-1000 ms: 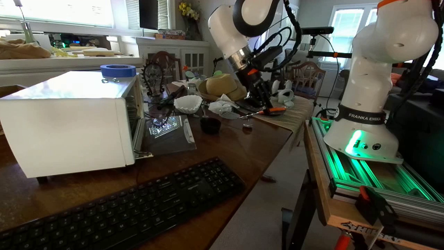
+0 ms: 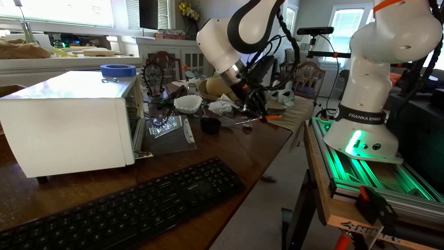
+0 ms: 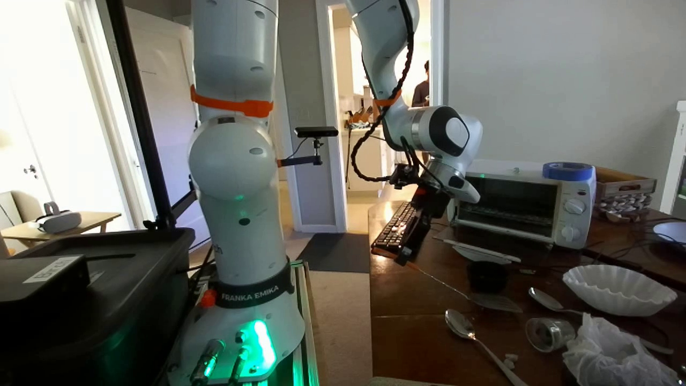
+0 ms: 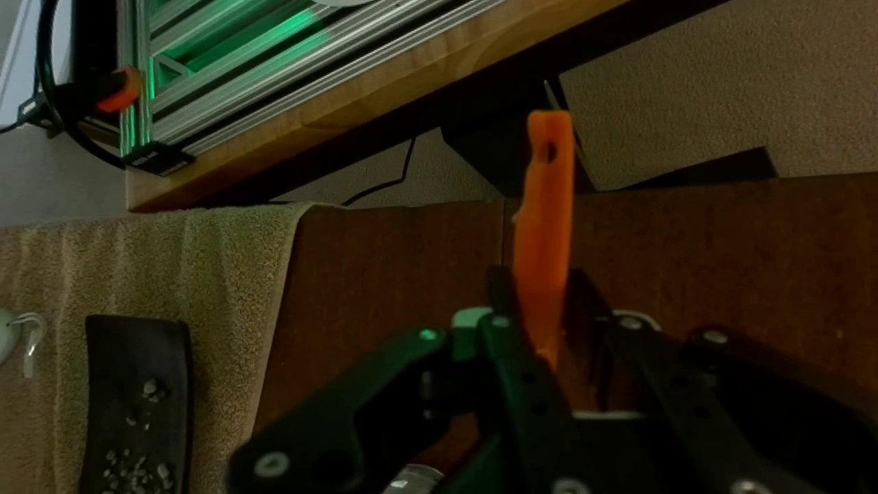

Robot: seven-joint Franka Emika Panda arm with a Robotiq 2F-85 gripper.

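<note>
In the wrist view an orange handle (image 4: 544, 214) stands between the fingers of my gripper, which is shut on it. Exterior view 1 shows the same utensil as a spatula, its pale slotted head (image 2: 227, 121) pointing left toward a small black bowl (image 2: 210, 125) and its orange handle (image 2: 273, 117) pointing right. From the second exterior view, my gripper (image 3: 406, 252) is above the table's left edge, and the spatula's thin shaft (image 3: 444, 283) slopes down from it. The spatula's head (image 3: 495, 302) is low by the black bowl (image 3: 486, 276); whether it touches the table I cannot tell.
A white toaster oven (image 3: 508, 202) with its door lowered and a black keyboard (image 2: 137, 204) occupy the table. A spoon (image 3: 460, 324), a clear cup (image 3: 550, 334) and a white fluted bowl (image 3: 617, 289) lie around the spatula. A dark tray (image 4: 136, 403) rests on the towel (image 4: 222, 288).
In exterior view 1 my arm and gripper have moved left and slightly lower, carrying the spatula with them. Its head has shifted left, closer to the black bowl in the picture.
</note>
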